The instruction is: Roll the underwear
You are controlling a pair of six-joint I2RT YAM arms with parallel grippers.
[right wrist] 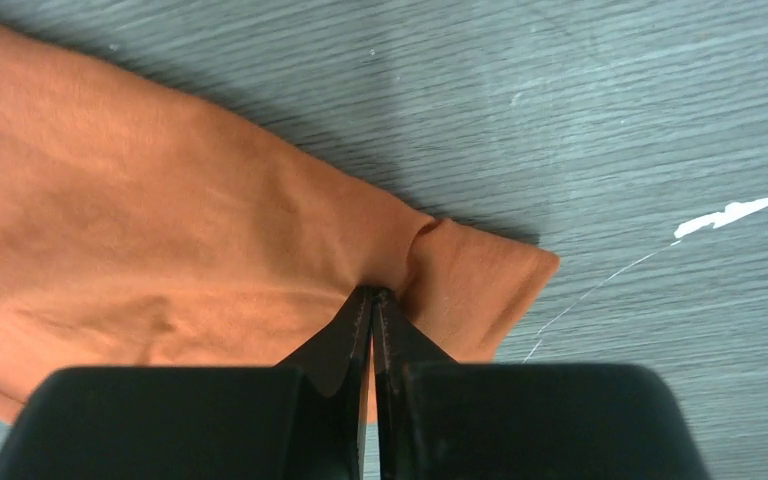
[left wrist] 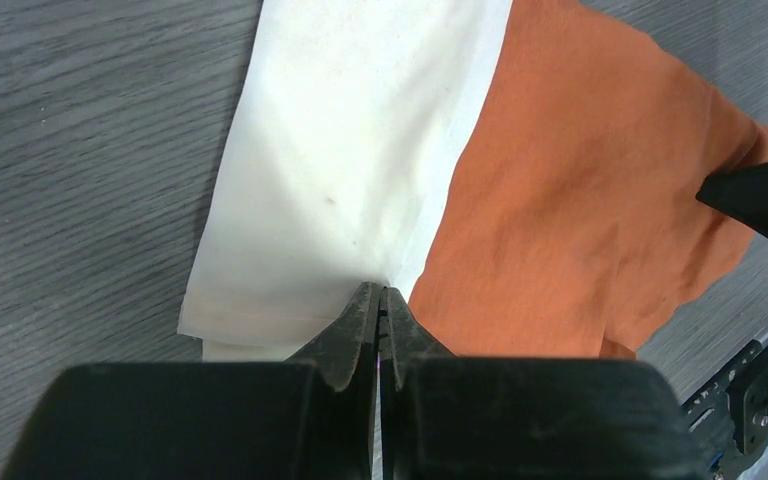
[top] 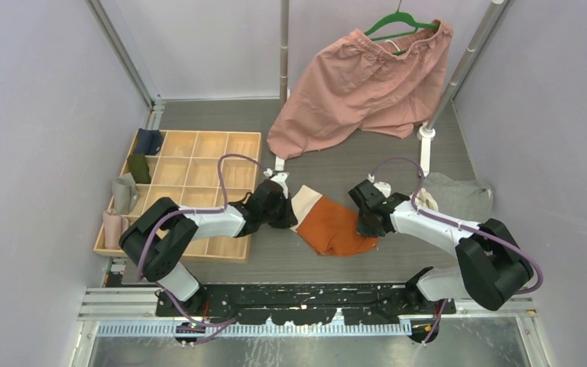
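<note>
The underwear lies folded flat on the table, orange (top: 329, 229) with a white band (left wrist: 330, 140) at its left end. My left gripper is shut, its tips down on the white band near the seam with the orange. My right gripper is shut with its tips on the orange cloth (right wrist: 140, 180) near a creased corner at the right end, apparently gripping that fabric.
A wooden grid box (top: 195, 160) with rolled cloths stands at left. Pink shorts (top: 359, 84) hang on a green hanger at the back. A grey cloth (top: 462, 199) lies at right. Grey table shows between them.
</note>
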